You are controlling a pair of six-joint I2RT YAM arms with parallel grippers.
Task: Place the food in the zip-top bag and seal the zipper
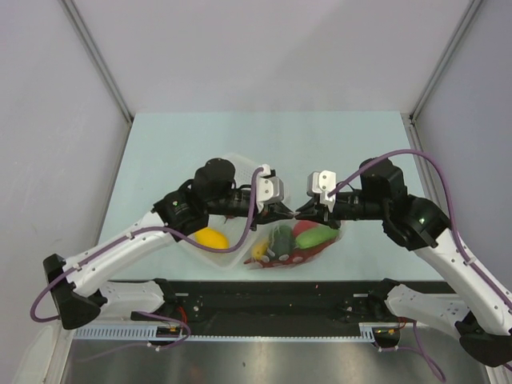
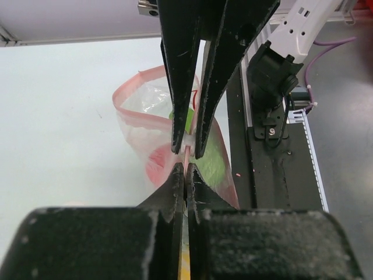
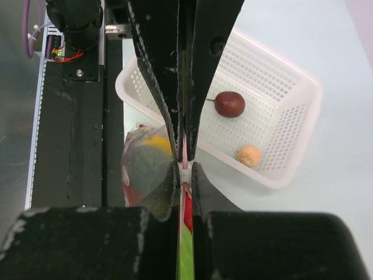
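The zip top bag (image 1: 284, 254) holds food: green, red and yellow pieces show through its pink-edged plastic (image 2: 131, 111). My left gripper (image 1: 284, 214) and right gripper (image 1: 304, 214) meet at the bag's top, nearly tip to tip. The left is shut at the pink zipper strip, which runs between its fingers. The right is shut on the zipper strip and its pale slider (image 3: 185, 173), as the right wrist view shows.
A white basket (image 3: 268, 175) behind the left arm holds a dark round fruit (image 3: 229, 104), a tan ball (image 3: 248, 156) and a yellow item (image 1: 210, 238). The table's back (image 1: 264, 136) is clear; its front edge lies just below the bag.
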